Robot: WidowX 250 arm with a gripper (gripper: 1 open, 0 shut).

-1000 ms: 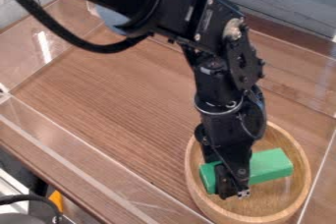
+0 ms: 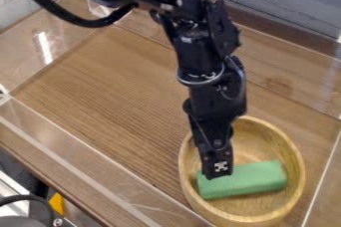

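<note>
A green block point(image 2: 246, 181) lies inside a round tan wooden bowl point(image 2: 288, 201) at the lower right of the camera view. The black arm comes down from the top, and its gripper point(image 2: 216, 152) is open over the bowl's left part, above the block's left end. Nothing shows held between its fingers.
The wooden table point(image 2: 94, 102) is bare to the left and behind the arm. A rail edge runs along the lower left, with a black cable and a small yellow part beside it. Low walls bound the back.
The gripper has risen and moved slightly left, off the green block. The block now sits lower in the bowl, and the bowl appears shifted a little to the left.
</note>
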